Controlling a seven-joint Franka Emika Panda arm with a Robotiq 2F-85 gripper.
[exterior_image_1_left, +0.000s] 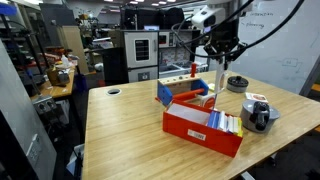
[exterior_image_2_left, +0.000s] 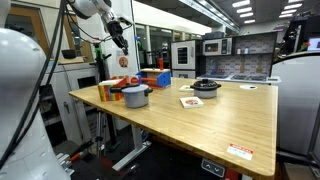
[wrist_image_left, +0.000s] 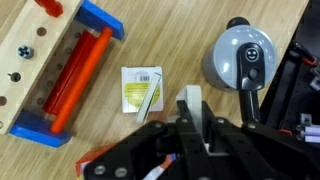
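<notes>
My gripper (exterior_image_1_left: 222, 58) is raised above the red box, its fingers shut on a long, thin white object (exterior_image_1_left: 219, 80). That object hangs down towards the box's opening; I cannot tell whether its lower end is clear of the rim. In the wrist view the white object (wrist_image_left: 193, 105) sticks out from between the dark fingers. Several slim books (exterior_image_1_left: 228, 124) stand at the right end of the red box (exterior_image_1_left: 196, 128), whose left part looks mostly empty.
Beside the box is a grey pot (exterior_image_1_left: 257, 113) with a black-handled lid. A blue and red wooden toy (wrist_image_left: 78, 75) and a small printed card (wrist_image_left: 140, 88) lie nearby. The table (exterior_image_1_left: 122, 135) is clear on the left.
</notes>
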